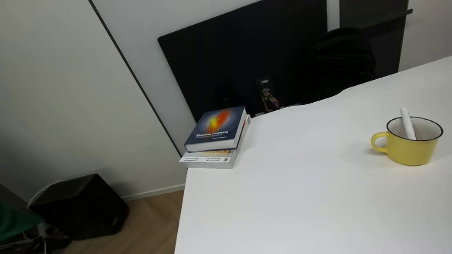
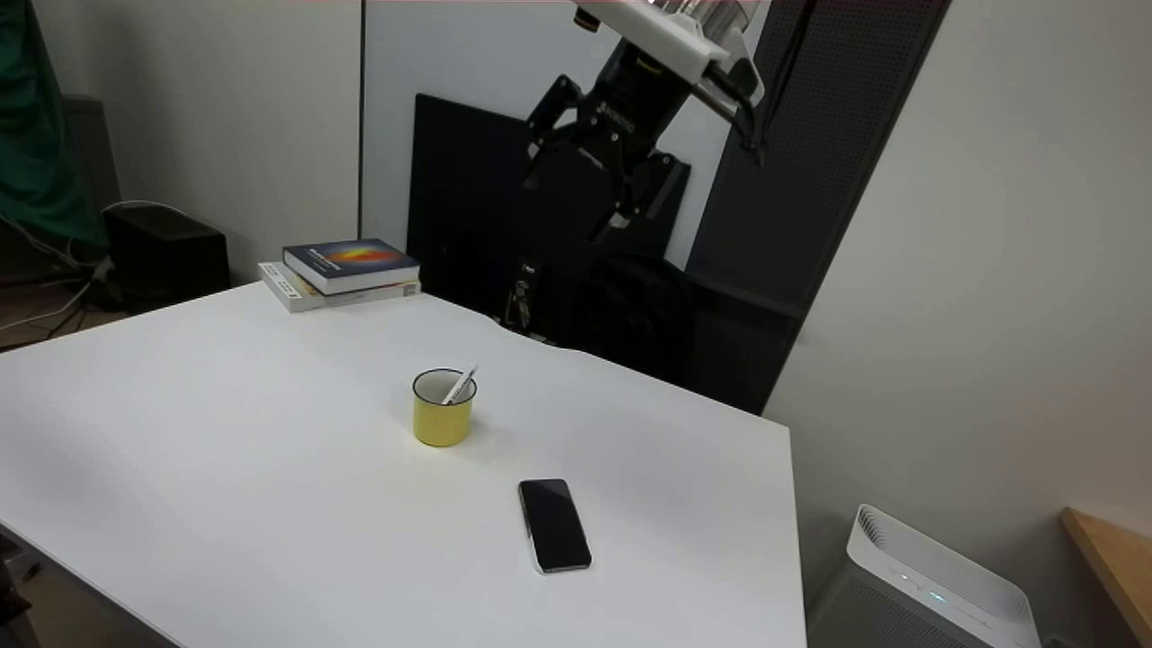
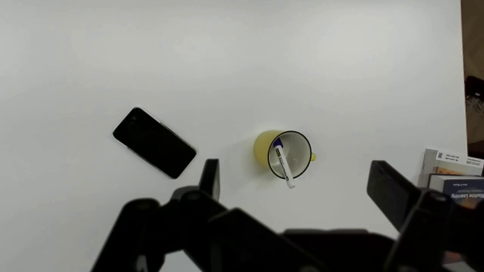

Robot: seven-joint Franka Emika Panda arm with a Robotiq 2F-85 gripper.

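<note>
A yellow mug (image 2: 440, 425) with a dark rim stands upright on the white table. Inside it leans a white marker (image 3: 284, 167); its blue end is down in the mug and its white end pokes past the rim. In exterior view 1 the mug's handle (image 1: 378, 142) points left, toward the books. High above the table hangs my open gripper (image 2: 572, 194), well apart from the mug, with nothing between its fingers. From the wrist, the mug appears between and beyond the two spread fingers. A black phone (image 2: 555, 525) lies flat on the table, apart from the mug.
Two stacked books (image 1: 216, 131) sit at a table corner, a dark blue one on top. Behind the table's back edge are a black panel (image 2: 464, 184) and a small dark box (image 1: 267, 94). Most of the white table (image 2: 238, 432) is bare.
</note>
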